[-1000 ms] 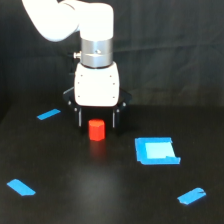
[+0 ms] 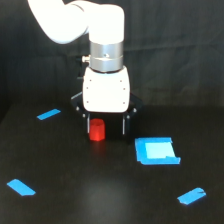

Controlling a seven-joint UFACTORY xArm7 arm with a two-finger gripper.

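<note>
A small red block (image 2: 97, 130) rests on the dark table, just left of the middle of the view. Above and partly behind it hangs my white gripper (image 2: 106, 122), its dark fingers spread wide. The block shows between them, closer to the left finger than to the right one. Whether the left finger touches the block is hard to make out, as the fingers are dark against a dark backdrop.
To the right, blue tape frames a pale square (image 2: 159, 150) on the table. Single blue tape strips lie at the back left (image 2: 48, 114), front left (image 2: 20, 187) and front right (image 2: 191, 196). The front middle is clear.
My gripper has moved to the right and slightly lower, so the block now appears nearer its left finger. The block has stayed in about the same place.
</note>
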